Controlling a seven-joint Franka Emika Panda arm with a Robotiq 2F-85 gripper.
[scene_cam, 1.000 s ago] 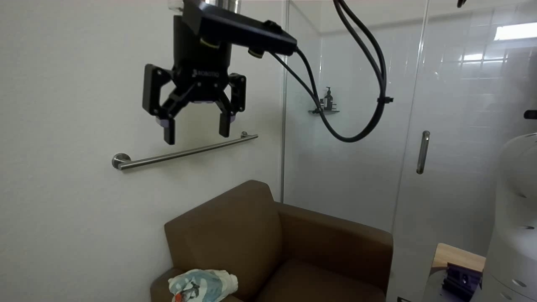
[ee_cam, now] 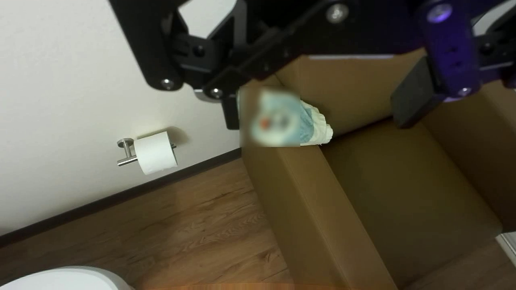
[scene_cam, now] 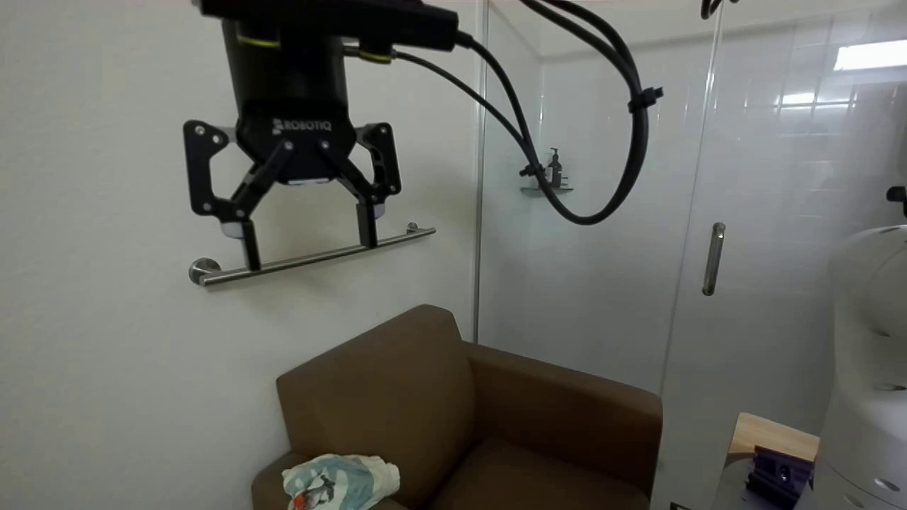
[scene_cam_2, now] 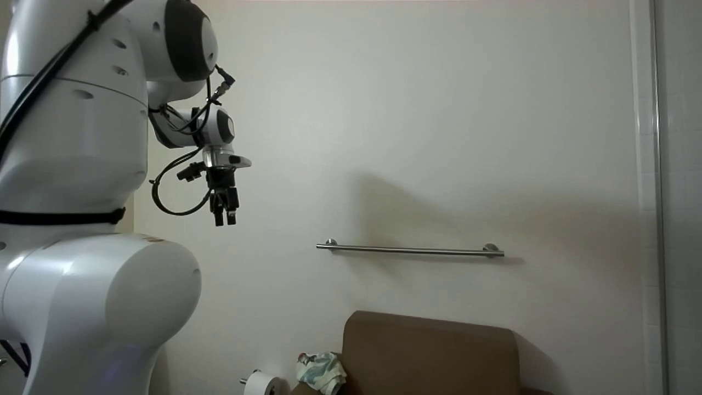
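My gripper hangs pointing down, open, with nothing between its spread fingers. In the wrist view the gripper is seen well above a brown armchair. A crumpled cloth, light blue and white with a coloured print, lies on the chair's left armrest; part of it is blurred there. The same cloth shows at the bottom of exterior view 1, far below the fingers. In exterior view 2 the cloth rests at the chair's side, lower and to the right of the gripper.
A metal towel bar is fixed to the wall above the armchair. A toilet paper roll hangs on a wall holder left of the chair. A glass shower door stands at the right. Open air surrounds the gripper.
In exterior view 1 my gripper has shifted left and appears lower and larger, its open fingers now overlapping the towel bar in the picture. The cloth has stayed on the armrest.
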